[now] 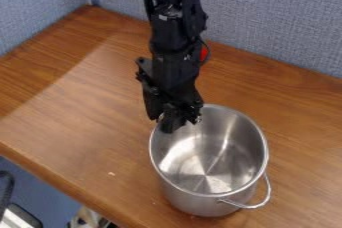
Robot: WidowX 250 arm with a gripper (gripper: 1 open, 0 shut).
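Note:
A stainless steel pot point(214, 162) with a wire handle at its right stands on the wooden table at the front right. My black gripper point(174, 114) hangs down from the top centre over the pot's back-left rim. Whether its fingers hold the rim is hidden by their dark shapes. A small red object point(203, 54) shows partly behind the arm.
The wooden table point(74, 92) is clear to the left and at the right behind the pot. Grey padded walls close off the back and left. A dark object point(11, 197) sits past the front-left edge.

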